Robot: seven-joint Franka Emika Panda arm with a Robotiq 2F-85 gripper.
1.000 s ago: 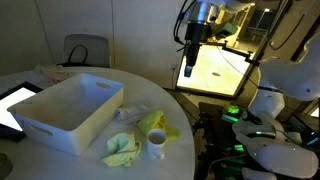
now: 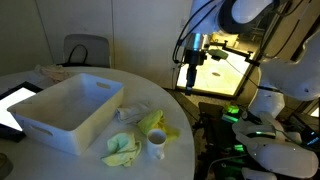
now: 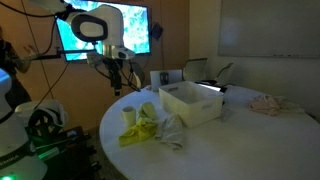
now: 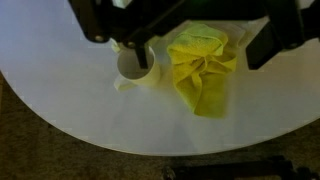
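Note:
My gripper (image 2: 184,72) hangs in the air over the edge of the round table, open and empty. Below it in the wrist view lie a bright yellow cloth (image 4: 203,68), crumpled, and a white mug (image 4: 138,70) that stands upright with its handle outward. The left finger overlaps the mug's rim in that view, though the exterior view shows the gripper well above the table. A paler yellow-green cloth (image 2: 122,150) lies near the mug (image 2: 156,146). A greyish-white cloth (image 3: 170,132) lies crumpled beside the yellow one (image 3: 142,131).
A large white open bin (image 2: 60,136) stands on the table beyond the cloths. A dark-framed screen (image 2: 12,108) sits past it. Another cloth (image 3: 268,104) lies at the far side. Much of the white tabletop (image 3: 240,150) is bare.
The mug, cloths and bin have stayed in place.

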